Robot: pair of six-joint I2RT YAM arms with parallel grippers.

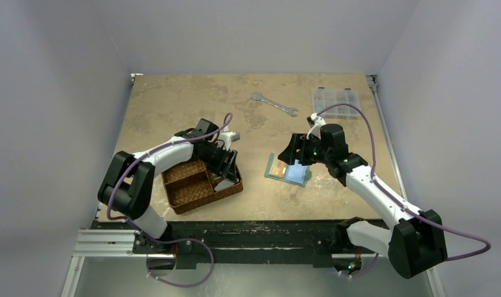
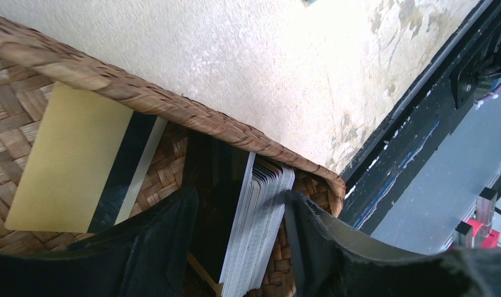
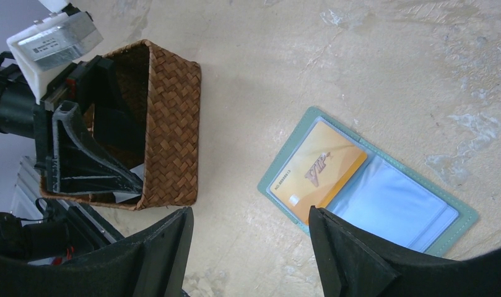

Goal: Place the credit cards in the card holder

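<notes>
Inside the basket's right compartment, a stack of cards (image 2: 257, 216) stands on edge in the left wrist view. My left gripper is part open around it, one finger on each side; gaps show, and I cannot tell whether either finger touches. A gold card with a dark stripe (image 2: 80, 161) lies flat beside the stack. The teal card holder (image 3: 278, 164) lies on the table with an orange card (image 3: 316, 162) in its left half; the right half shows blue. My right gripper hovers open and empty near the holder.
The woven basket (image 1: 197, 203) has several compartments, and its raised rim (image 2: 167, 106) runs close to my left fingers. A wrench (image 1: 274, 104) and a clear plastic box (image 1: 336, 98) lie at the back. Bare table separates basket and holder.
</notes>
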